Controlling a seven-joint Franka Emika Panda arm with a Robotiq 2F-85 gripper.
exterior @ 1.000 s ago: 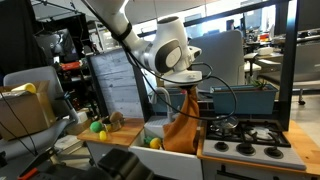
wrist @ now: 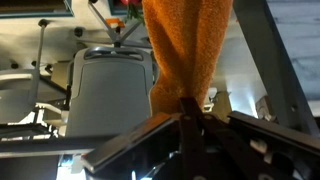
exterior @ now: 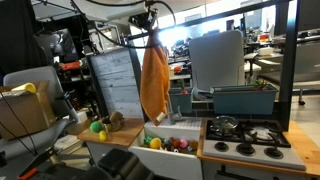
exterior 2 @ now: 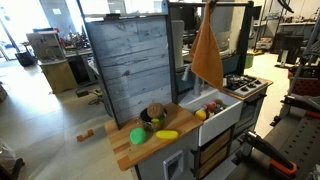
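Note:
An orange cloth [exterior: 155,82] hangs long and loose in the air, its lower end above the white sink [exterior: 165,163]. High at the top of exterior view 1, my gripper [exterior: 152,36] is shut on the cloth's upper end. The wrist view shows the cloth [wrist: 184,50] pinched at the dark fingertips of the gripper. In exterior view 2 the cloth [exterior 2: 208,58] is seen from the side, and the gripper itself is mostly cut off by the top edge.
Colourful toy food lies in the sink. Right of it is a stove [exterior: 255,148] with a metal pot [exterior: 226,125]. Left, the wooden counter [exterior 2: 128,155] bears a pot [exterior 2: 153,119], a green item [exterior 2: 137,135] and a yellow one [exterior 2: 167,134]. A teal bin [exterior: 245,101] stands behind.
My arm has risen and swung left in exterior view 1, carrying the cloth up from low over the sink's right side. The cloth now hangs higher and straighter.

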